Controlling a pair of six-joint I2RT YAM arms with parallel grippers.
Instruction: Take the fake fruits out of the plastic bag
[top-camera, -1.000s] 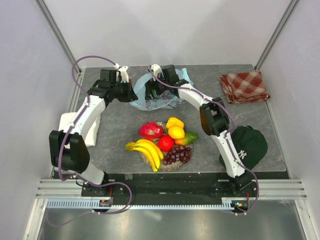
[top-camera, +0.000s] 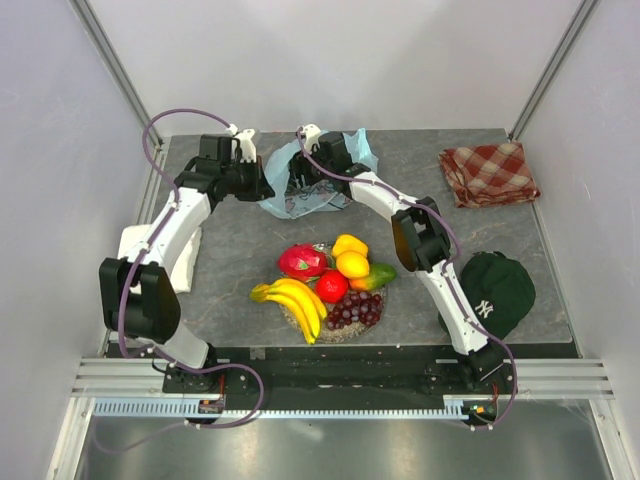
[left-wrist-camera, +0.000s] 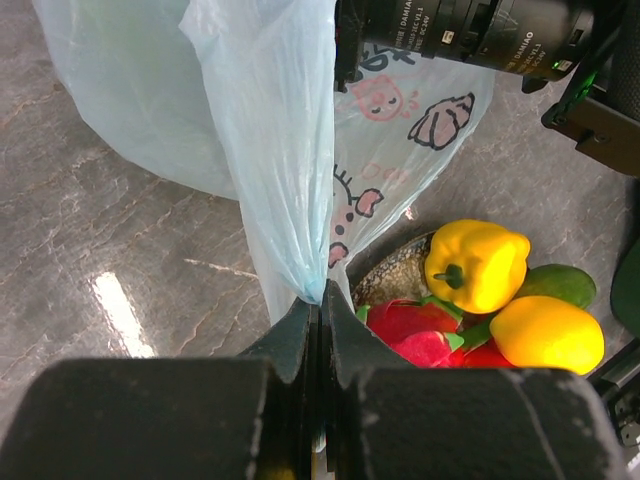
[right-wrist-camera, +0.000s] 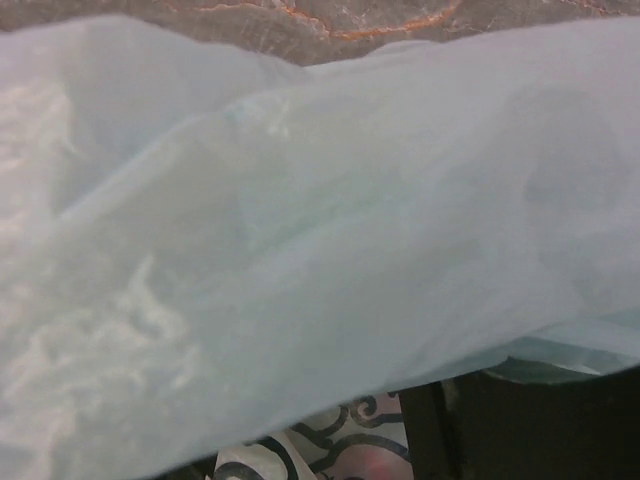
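The pale blue plastic bag (top-camera: 310, 207) lies at the back of the table, its mouth spread toward the front. My left gripper (top-camera: 266, 190) is shut on the bag's left edge, and in the left wrist view the gathered film (left-wrist-camera: 290, 190) runs up from its fingertips. Inside the bag is my right gripper (top-camera: 299, 172). In the right wrist view, bag film (right-wrist-camera: 300, 250) covers most of the picture; a dark finger (right-wrist-camera: 440, 435) shows below it, with printed plastic in the gap beside it. The right fingertips are hidden. No fruit can be made out inside the bag.
In front, a round plate (top-camera: 345, 338) bears bananas (top-camera: 300, 300), grapes (top-camera: 355, 310), dragon fruit (top-camera: 300, 262) and several other fruits. A checked cloth (top-camera: 490, 175) and dark cap (top-camera: 500, 290) lie right; a white cloth (top-camera: 185, 262) lies left.
My right gripper has moved a little left and deeper into the bag, and the bag's right side shifted with it. The left gripper keeps its place. The plate of fruit is unchanged.
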